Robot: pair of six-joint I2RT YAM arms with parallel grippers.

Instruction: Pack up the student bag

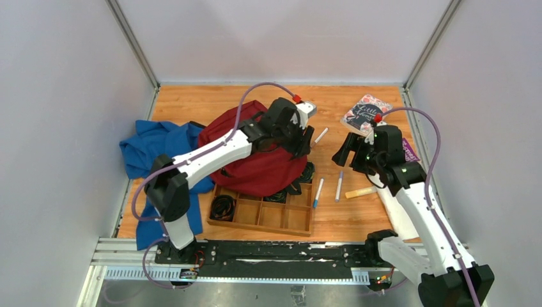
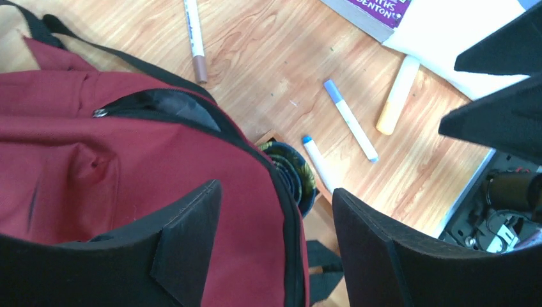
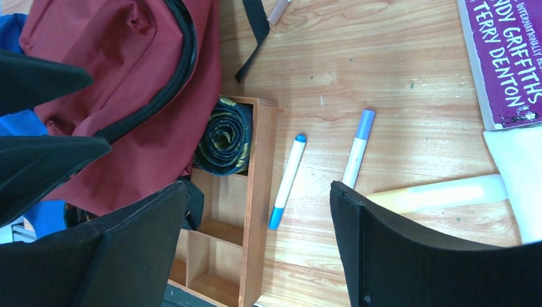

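Observation:
The red backpack (image 1: pixel 255 173) lies over the back of the wooden organizer (image 1: pixel 255 217), its black zipper edge visible in both wrist views. My left gripper hangs over the bag's right side, fingers apart, above the zipper edge with nothing visibly held. My right gripper (image 1: pixel 345 153) stands open right of the bag; in the right wrist view it faces the organizer and markers. A rolled dark patterned item (image 3: pixel 224 137) sits in a compartment. A blue marker (image 3: pixel 287 182), lilac-capped marker (image 3: pixel 360 137) and yellow stick (image 3: pixel 441 192) lie loose on the table.
A blue cloth (image 1: pixel 153 147) lies at the left. Books, including a purple one (image 3: pixel 505 64), and a white fabric item (image 3: pixel 524 179) lie on the right. Coiled cables (image 1: pixel 223 206) occupy the organizer's left compartment. Bare wood surrounds the markers.

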